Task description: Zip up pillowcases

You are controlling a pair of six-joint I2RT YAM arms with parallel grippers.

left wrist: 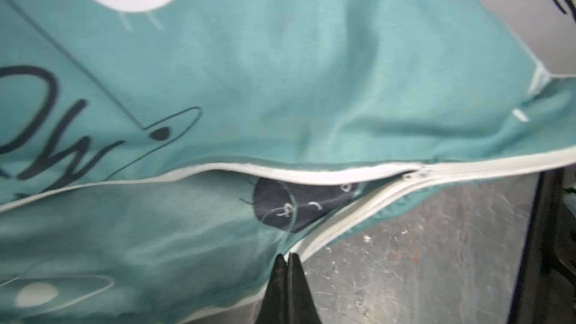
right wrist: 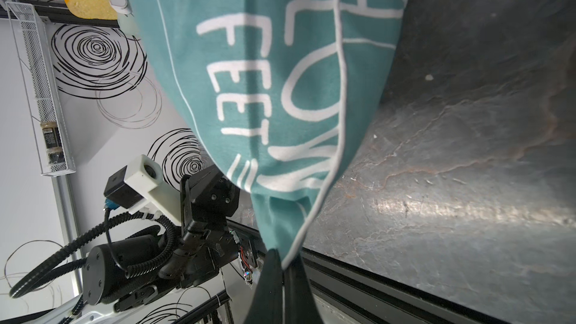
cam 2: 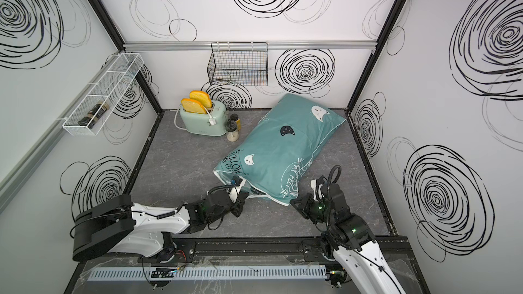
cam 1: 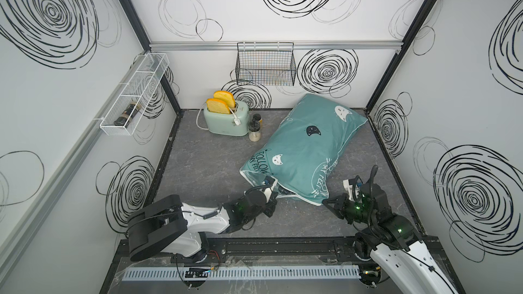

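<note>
The teal pillowcase (cam 1: pixel 305 147) with cat prints lies diagonally on the counter. In the left wrist view its white zipper edge (left wrist: pixel 312 175) gapes, showing fabric inside; the slider (left wrist: pixel 415 174) sits where the tapes join on the right. My left gripper is shut, its tips at the lower zipper tape; whether it pinches the tape is unclear. My right gripper is shut on the pillowcase's near right corner, which narrows to a point between its fingertips.
A mint toaster (cam 1: pixel 226 122) with bread and two jars (cam 1: pixel 254 132) stand at the back left. Wire baskets (cam 1: pixel 265 68) hang on the walls. Bare counter (cam 1: pixel 190 168) lies at the left.
</note>
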